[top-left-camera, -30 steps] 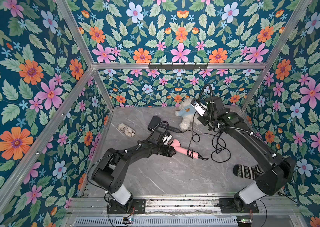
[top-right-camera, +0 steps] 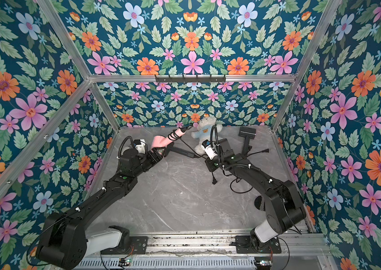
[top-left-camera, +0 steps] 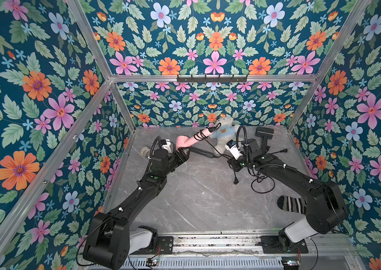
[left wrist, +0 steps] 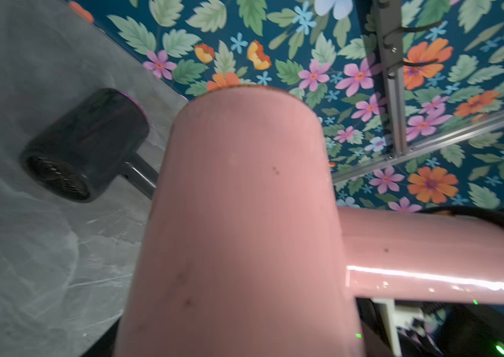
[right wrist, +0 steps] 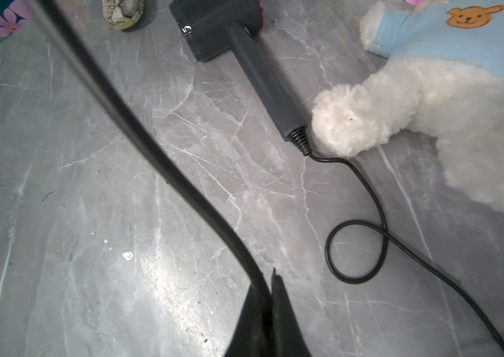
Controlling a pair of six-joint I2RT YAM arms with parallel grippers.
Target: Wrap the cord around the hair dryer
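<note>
My left gripper (top-left-camera: 182, 154) is shut on the barrel of the pink hair dryer (top-left-camera: 185, 141), which hangs off the table with its handle slanting up to the right. Its pink body (left wrist: 246, 226) fills the left wrist view and hides most of my fingers. Several turns of black cord (top-left-camera: 201, 134) circle the handle. From there the cord runs towards my right gripper. In the right wrist view the cord (right wrist: 168, 169) crosses from the upper left down to the fingertips, which are shut on it.
A dark grey hair dryer (right wrist: 264, 80) lies beneath, its own looped cord (right wrist: 330, 238) on the table. A teddy bear (right wrist: 478, 35) in a blue shirt sits at the back. A shoe (top-left-camera: 145, 152) lies left, a striped sock (top-left-camera: 291, 203) right. The front middle is clear.
My left gripper has carried the pink dryer back and left, swinging its handle from pointing down-right to up-right. My right gripper has shifted and now sits lower than about a second ago.
</note>
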